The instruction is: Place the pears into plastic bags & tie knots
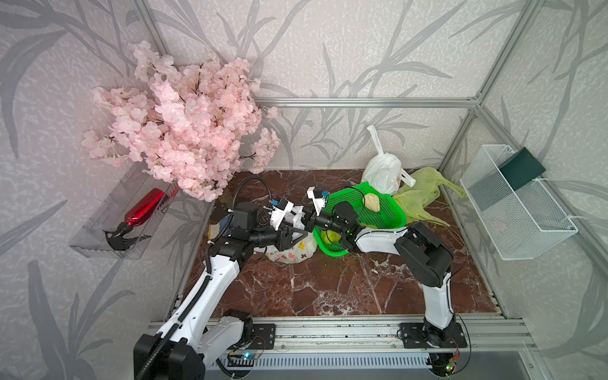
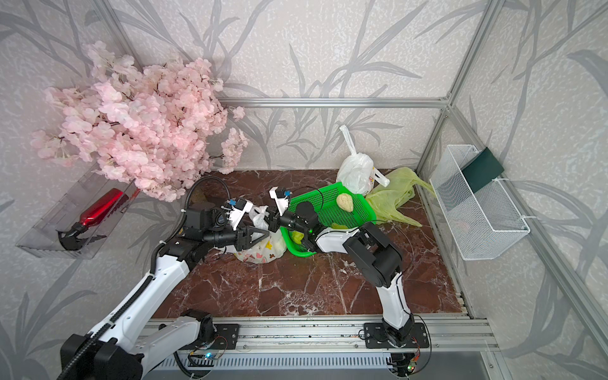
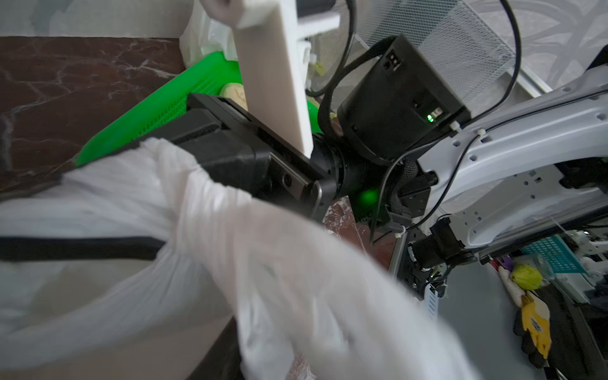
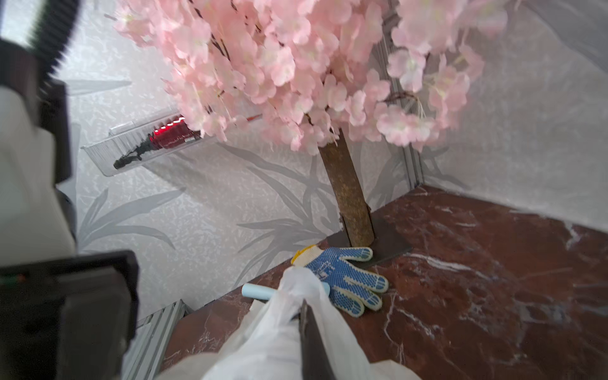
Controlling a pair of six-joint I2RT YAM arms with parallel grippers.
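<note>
The printed white plastic bag [image 1: 292, 253] sits left of the green basket, partly under both grippers; its contents are hidden. My left gripper [image 1: 302, 237] stands open at the bag's top, its fingers apart, with white film [image 3: 190, 209] draped across them in the left wrist view. My right gripper [image 1: 305, 220] is close beside it, shut on bunched film at the bag's top; that film [image 4: 297, 288] rises round a dark finger [image 4: 311, 348] in the right wrist view. Within the green basket [image 1: 397, 218] lie a pale pear [image 1: 371, 202] and something yellow-green [image 1: 330, 237].
A knotted white bag [image 1: 382, 172] and a yellow-green bag [image 1: 427, 193] lie behind and right of the basket. At back left stand a blossom tree [image 1: 190, 120] and a blue glove [image 4: 345, 278]. The front tabletop [image 1: 316, 300] is clear.
</note>
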